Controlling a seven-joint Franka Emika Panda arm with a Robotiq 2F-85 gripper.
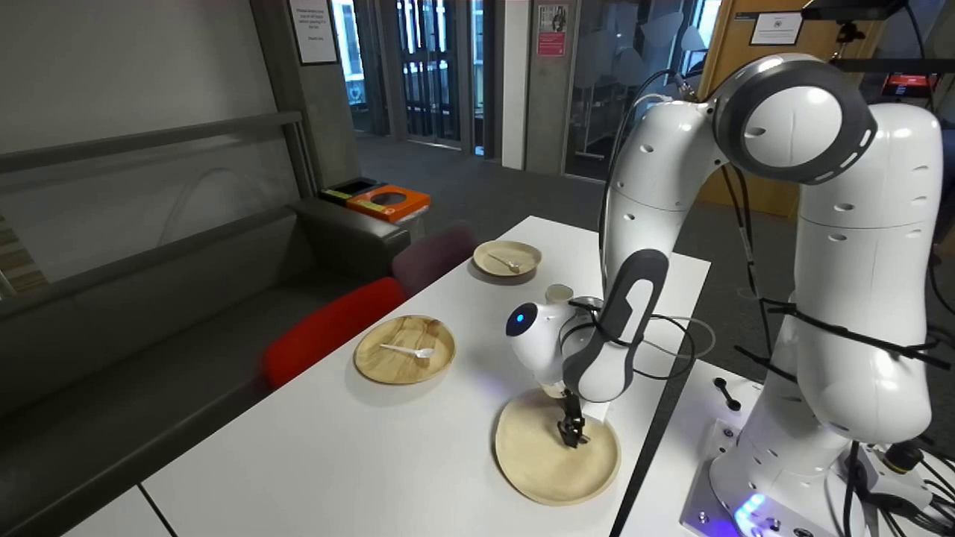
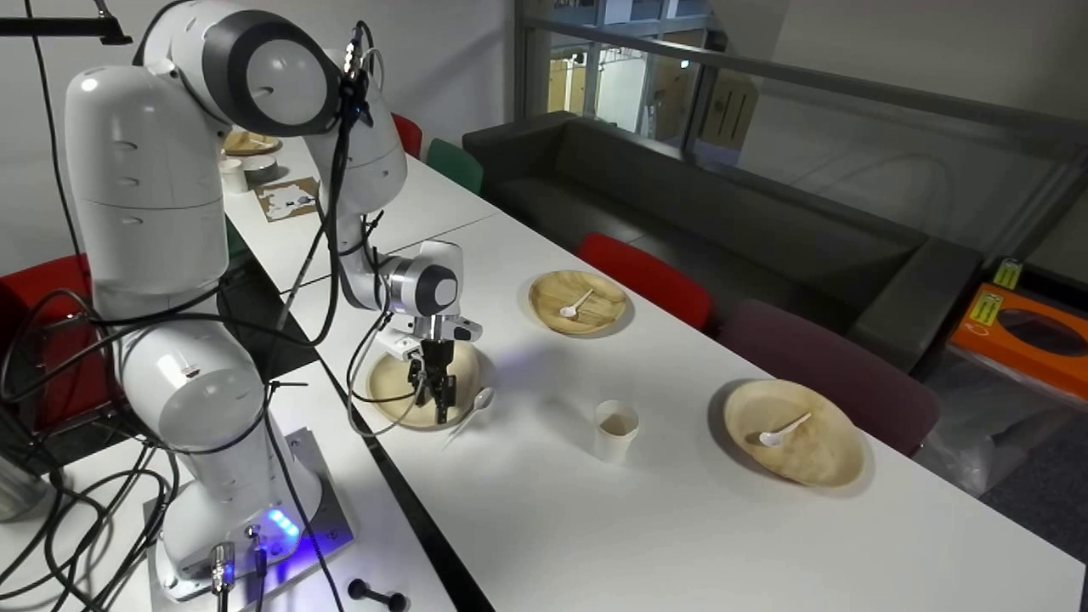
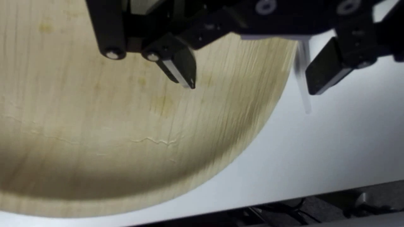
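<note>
My gripper is open, its fingers apart and nothing held between them. In the wrist view, one finger is over the inside of the round beige plate. The other finger lies past the rim, beside the handle of a white spoon. Exterior view 2 shows that spoon on the table against the plate's near right edge, its bowl pointing away. From exterior view 1, the gripper appears low over the plate; whether it touches the plate, I cannot tell.
A wooden plate and a beige plate each bear a white spoon. A pale cup stands between them on the white table. Cables hang around the arm. In exterior view 1, the table's near left part is clear.
</note>
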